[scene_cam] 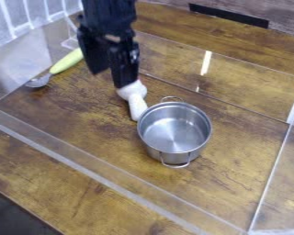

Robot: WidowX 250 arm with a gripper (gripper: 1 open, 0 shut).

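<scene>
The dark robot gripper (113, 64) hangs high over the back left of the table, blurred, with its fingers apart and nothing seen between them. Below it and to its right a white object (135, 99), rounded at one end with a narrower part toward the front, lies on the wood. A steel pot (175, 128) with two wire handles stands just in front of that object, at the centre right.
A spoon with a long pale yellow-green handle (66, 61) and a small metal bowl lies at the back left. Clear panels (279, 184) border the wooden table (76, 147). The front left and right are clear.
</scene>
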